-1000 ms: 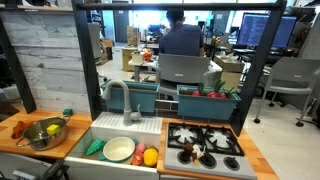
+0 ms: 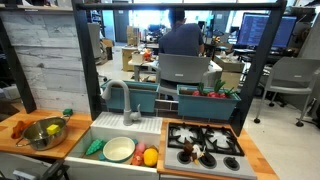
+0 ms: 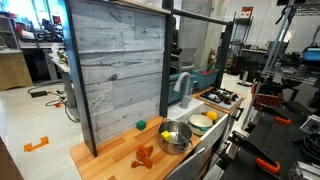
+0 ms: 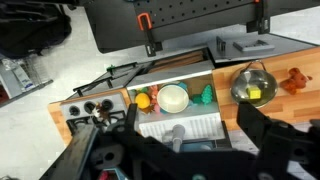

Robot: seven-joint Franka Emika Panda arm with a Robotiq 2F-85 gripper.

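My gripper hangs high above the counter front, its two fingers far apart and nothing between them. In exterior view 2 the gripper is out of view. A steel pot (image 3: 176, 138) stands on the wooden counter with a yellow block (image 4: 254, 92) inside. The sink (image 4: 206, 127) holds a cream bowl (image 4: 173, 98), a green item (image 4: 207, 95), a yellow item (image 4: 155, 91) and an orange-red item (image 4: 142, 101). Beside the pot lies a brown-orange toy (image 3: 145, 155).
A black stove (image 2: 205, 139) with a small brown-and-white item on it stands right of the sink. Behind the sink rises a grey faucet (image 2: 127, 100). A teal planter (image 2: 208, 104) with red items hangs behind the stove. A small green object (image 3: 141, 125) lies near the grey wall.
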